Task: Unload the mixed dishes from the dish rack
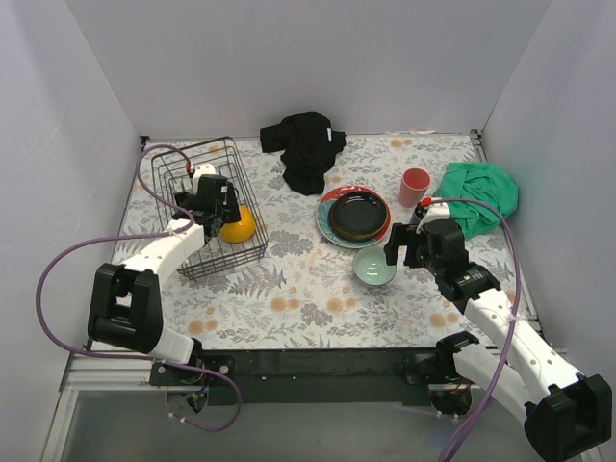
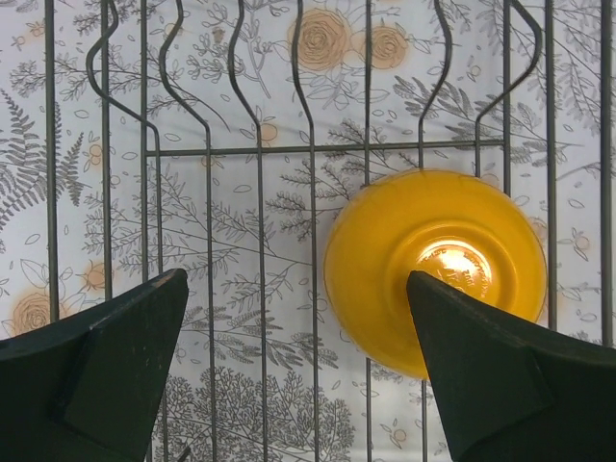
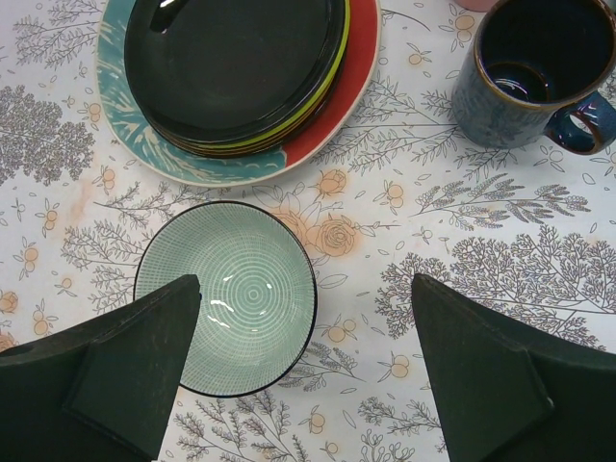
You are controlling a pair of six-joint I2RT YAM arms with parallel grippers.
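Note:
The wire dish rack (image 1: 208, 259) at left holds an upturned yellow bowl (image 2: 433, 221). My left gripper is open above it, the bowl beneath its right finger. Out of the rack, dark plates (image 1: 358, 212) are stacked on a red and teal plate (image 3: 337, 115), with a pale green bowl (image 3: 250, 269) just in front. My right gripper stands open above the table at the right side of that bowl. A dark blue mug (image 3: 505, 115) is behind it, largely hidden by the arm in the top view.
A pink cup (image 1: 414, 185) and green cloth (image 1: 476, 183) lie at the back right. A black cloth (image 1: 303, 149) is at the back middle. The table between rack and plates is clear.

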